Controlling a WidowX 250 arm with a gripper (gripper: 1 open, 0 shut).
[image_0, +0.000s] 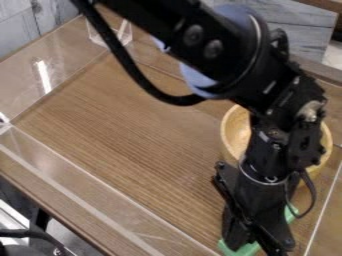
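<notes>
My gripper (257, 215) is low at the right front of the wooden tray, its fingers shut, directly over a green object (238, 248) that is mostly hidden beneath it. Whether anything is between the fingers cannot be seen. A yellow bowl (235, 130) sits behind the gripper, partly covered by the arm.
The wooden floor (120, 130) of the tray is clear on the left and middle. A clear plastic wall (40, 70) edges it. A small clear container (110, 28) stands at the back left.
</notes>
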